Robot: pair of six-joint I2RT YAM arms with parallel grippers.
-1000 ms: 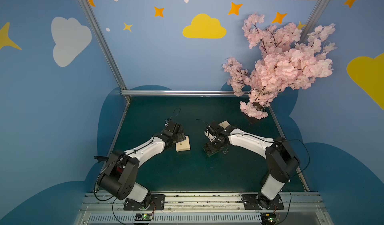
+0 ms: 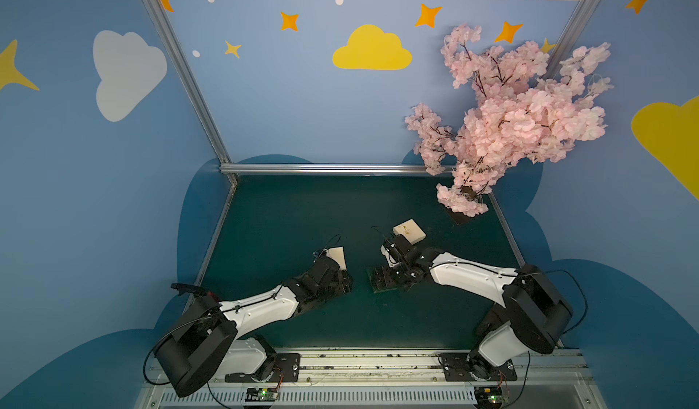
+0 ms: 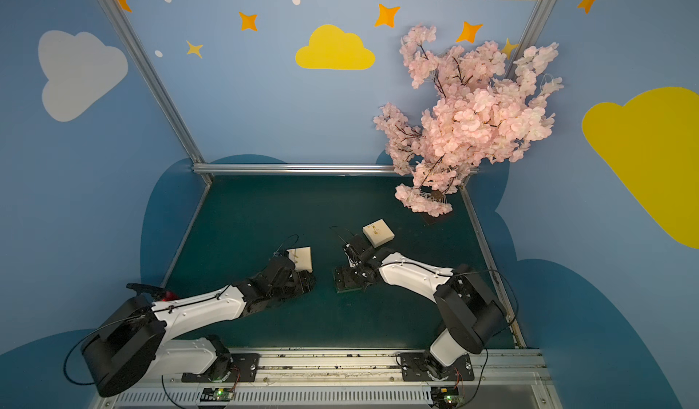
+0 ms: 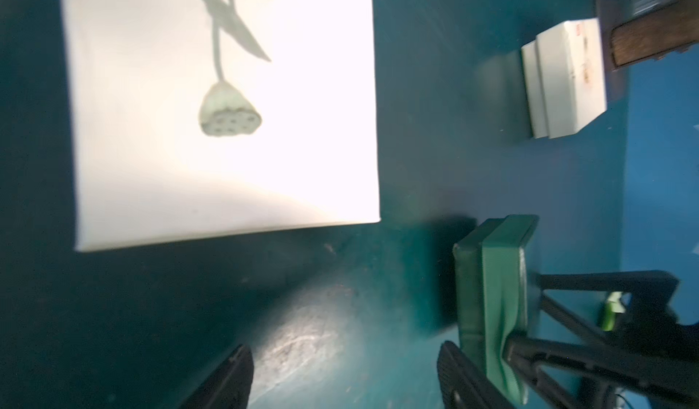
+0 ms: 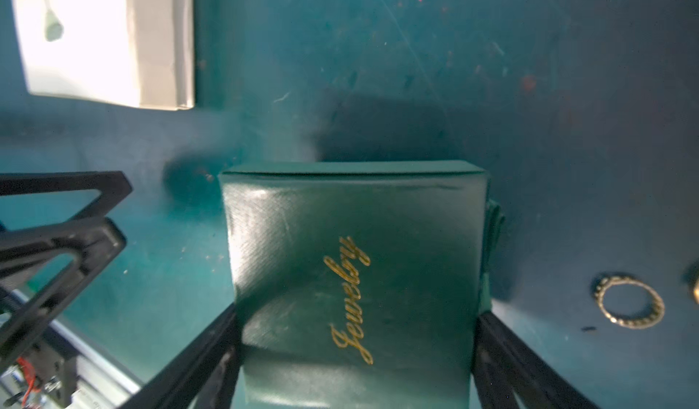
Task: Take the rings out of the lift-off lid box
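Note:
The green "Jewelry" box (image 5: 356,278) lies between the fingertips of my right gripper, which is open. In the left wrist view, dark fingers reach around the box's side (image 4: 502,300). A thin ring (image 5: 627,320) lies on the table right of the box, with a gold piece cut off at the frame's edge. My left gripper is part open over bare table, just in front of a white box (image 4: 225,161) with a lotus print, with nothing visible between its fingers.
A second white box (image 2: 409,228) stands toward the back right. A pink blossom tree (image 2: 509,125) fills the back right corner. The table's back left (image 2: 276,205) is clear.
My left gripper has moved from above the white box toward the front and right. My right arm has shifted slightly right and toward the front.

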